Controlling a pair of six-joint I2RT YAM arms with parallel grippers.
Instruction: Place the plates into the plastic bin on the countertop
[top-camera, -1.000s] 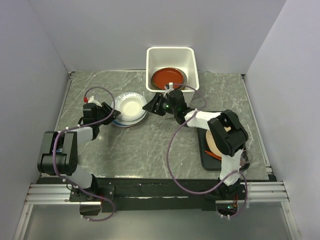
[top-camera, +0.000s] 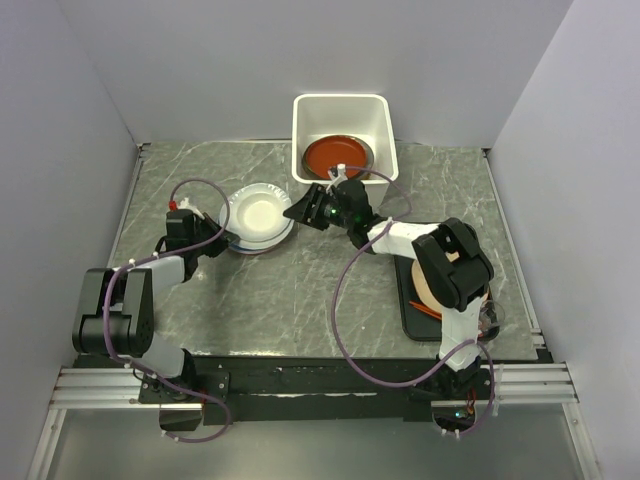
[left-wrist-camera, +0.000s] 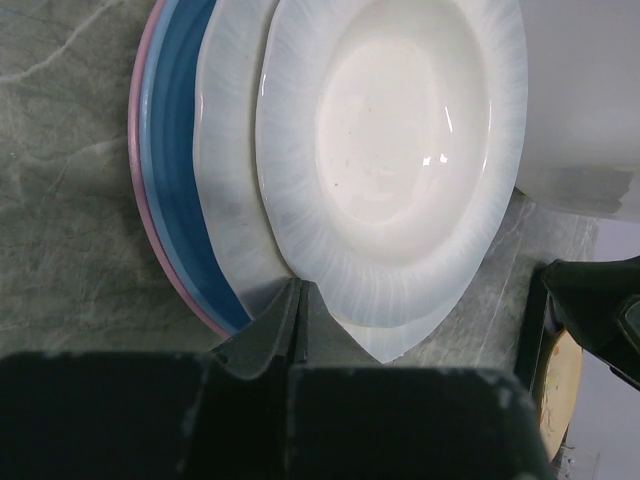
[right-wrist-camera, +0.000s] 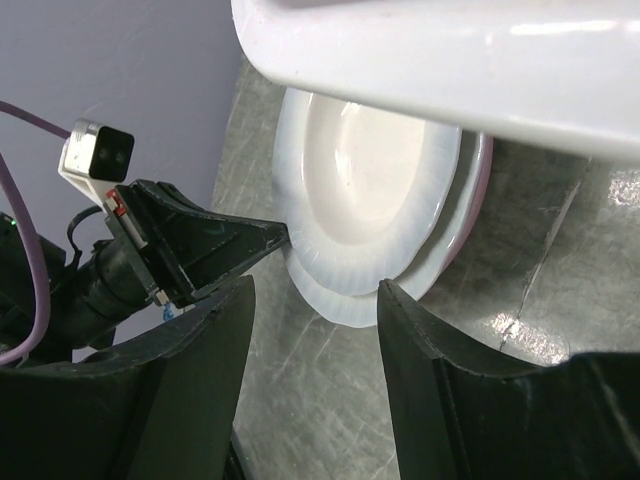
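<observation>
A white plate with a fluted rim (top-camera: 257, 210) tops a loose stack left of the bin, over another white plate (left-wrist-camera: 235, 190) and a blue plate (left-wrist-camera: 180, 130) with a pink-edged one below. My left gripper (top-camera: 232, 238) is shut at the stack's left edge; in its wrist view the fingertips (left-wrist-camera: 290, 300) meet over the white rims, and nothing shows between them. To the right of the stack, my right gripper stands open, its fingers apart with no plate between. The white plastic bin (top-camera: 384, 112) holds a brown-red plate (top-camera: 335, 154) on a darker one.
A black rack (top-camera: 420, 325) with pale plates (top-camera: 425, 290) and orange items stands at the right, partly under my right arm. The bin's near wall (right-wrist-camera: 420, 95) rises close to my right gripper. The countertop's front middle (top-camera: 290, 310) is bare.
The left gripper had its fingers apart a second ago and has since shut at the stack's edge. Its fingers missed the rims of the white plates and came together with nothing between them. The right arm and the stack have hardly moved.
</observation>
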